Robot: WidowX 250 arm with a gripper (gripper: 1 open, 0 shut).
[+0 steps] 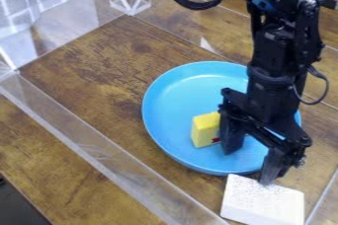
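My black gripper (248, 142) is open and low over the right part of a blue plate (172, 99), its fingers reaching down toward the plate's front right. A yellow block (205, 127) with a red mark lies on the plate just left of the fingers, partly hidden by them. A white speckled block (262, 201) lies in front of the plate, below the gripper.
The wooden table (93, 71) is clear to the left of the plate. Clear strips run along its left and front edges. A light patterned cloth (40, 2) is at the top left, and a cable loops above the arm.
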